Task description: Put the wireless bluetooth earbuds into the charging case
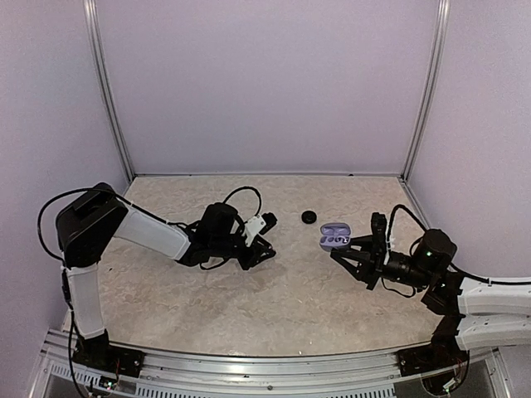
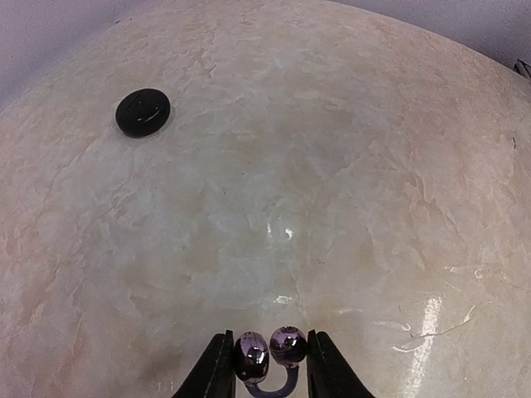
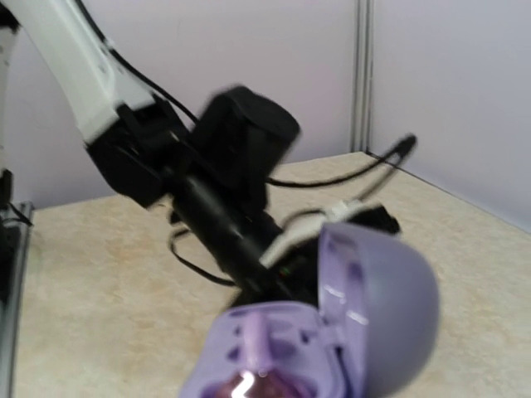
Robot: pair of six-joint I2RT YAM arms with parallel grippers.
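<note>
A purple charging case (image 1: 335, 236) with its lid open is held above the table by my right gripper (image 1: 348, 246), which is shut on it. In the right wrist view the case (image 3: 217, 348) fills the lower part, its rounded lid (image 3: 398, 307) standing up on the right. One earbud (image 3: 255, 342) with a pinkish stem sits in the case tray; its lower end is cut off by the frame. A shiny purple clip-shaped earbud (image 2: 289, 347) is between the fingertips of my left gripper, shut on it. The right gripper's fingers are hidden in its wrist view.
A round black object (image 1: 309, 217) lies on the table behind the gap between the arms. The table (image 1: 290, 307) is otherwise bare, with walls around the back and sides.
</note>
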